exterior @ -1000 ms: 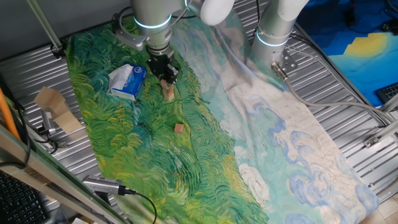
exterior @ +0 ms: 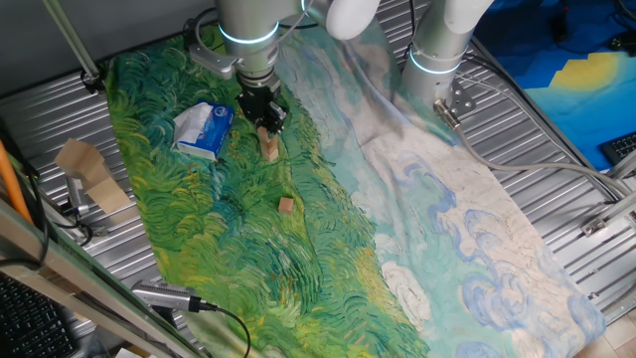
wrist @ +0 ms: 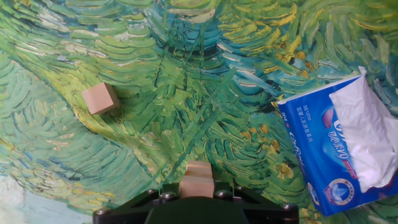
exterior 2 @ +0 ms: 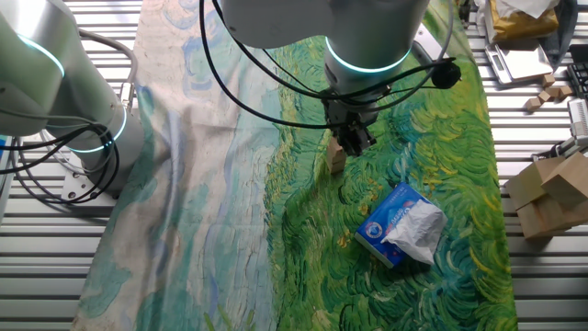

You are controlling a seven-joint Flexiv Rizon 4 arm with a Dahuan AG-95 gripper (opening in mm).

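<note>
Two pale wooden blocks, seemingly one above the other, stand at my gripper on the painted cloth. The upper wooden block sits between my gripper's fingers, which lie close against both its sides; my gripper looks shut on it. Part of the lower wooden block shows just beyond it in the wrist view. In exterior view 2 the blocks are partly hidden behind my gripper. A separate small wooden cube lies alone on the cloth, at upper left in the wrist view.
A blue tissue pack with white tissue sticking out lies near the blocks, at right in the wrist view. My arm's base stands at the cloth's far edge. Cardboard lies outside the cloth. The cloth around the lone cube is clear.
</note>
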